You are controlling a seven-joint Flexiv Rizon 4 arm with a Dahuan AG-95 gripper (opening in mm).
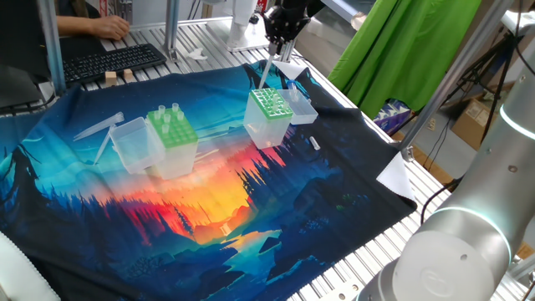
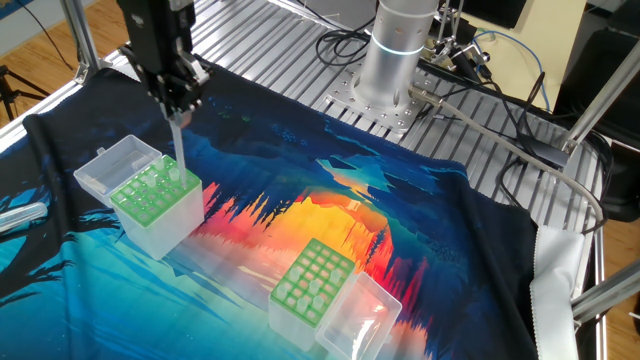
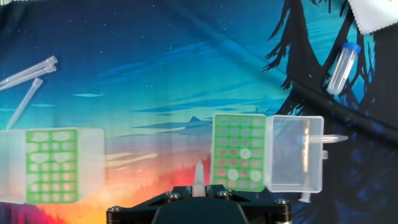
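Observation:
My gripper [image 1: 273,52] is shut on a long, translucent pipette tip [image 1: 266,72], which points downward at a slight tilt. In exterior view 2 the held tip [image 2: 179,148] appears over the edge of one green-topped rack [image 2: 158,200]; in the wrist view it stands just left of that rack [image 3: 238,152]. Whether its lower end touches the rack cannot be made out. A few tips sit in this rack's holes. The other green-topped rack [image 1: 172,125] has several tips standing in it.
Clear open lids [image 3: 297,154] adjoin both racks. Loose tips [image 3: 28,73] lie on the patterned cloth, and a blue-capped tube [image 3: 343,68] rests near one rack. Bare cloth [image 3: 155,137] separates the racks. A person's hand [image 1: 109,28] is by the keyboard [image 1: 113,62].

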